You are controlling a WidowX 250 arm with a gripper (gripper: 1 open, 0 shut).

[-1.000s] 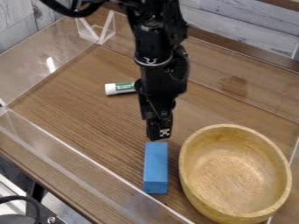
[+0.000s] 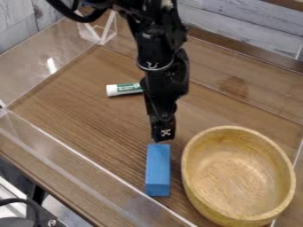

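The black robot arm hangs from the top of the view, its gripper (image 2: 162, 130) low over the wooden table, just above the far end of a blue block (image 2: 158, 175). The gripper is open by the look of its fingers, though the dark parts blur together; nothing shows held. A yellow oval bowl (image 2: 236, 177) sits at the lower right, beside the block. A white and green cylinder (image 2: 123, 89) lies behind the arm on the left.
Clear plastic or white walls border the table at the left and back. Bare wood (image 2: 71, 106) is free at the left and at the upper right. Dark cables show in the bottom left corner.
The gripper has shifted slightly left and turned a little. The block, bowl and cylinder have not visibly moved.
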